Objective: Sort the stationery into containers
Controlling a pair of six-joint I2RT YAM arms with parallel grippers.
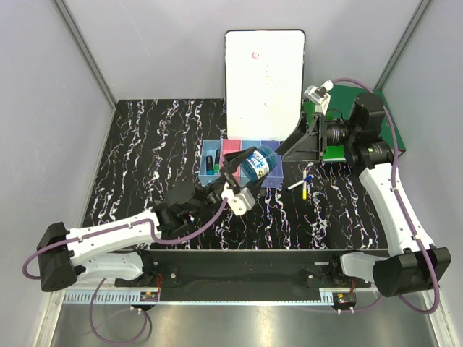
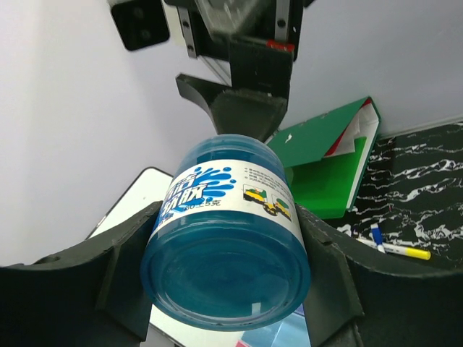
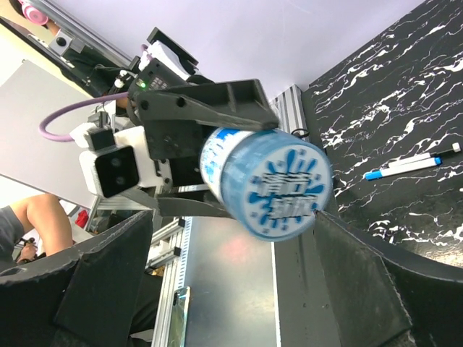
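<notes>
A teal jar with a white label (image 1: 259,163) is raised above the containers, and my left gripper (image 1: 249,165) is shut on its sides. In the left wrist view the jar's teal end (image 2: 224,271) fills the space between the finger pads. Its blue-patterned lid (image 3: 282,191) faces my right gripper (image 1: 286,144), which stands open and apart from it, with the jar showing between its spread fingers. Below, the compartment tray (image 1: 203,176) has blue, pink and purple sections. Dark and green items (image 1: 217,160) lie in its left section. The jar and left gripper cover part of the tray.
White, yellow and blue markers (image 1: 304,188) lie on the table right of the tray, under the right arm. Behind the tray stands a whiteboard (image 1: 264,79); a green folder (image 1: 347,101) is at the back right. The table's left side (image 1: 145,155) is largely clear.
</notes>
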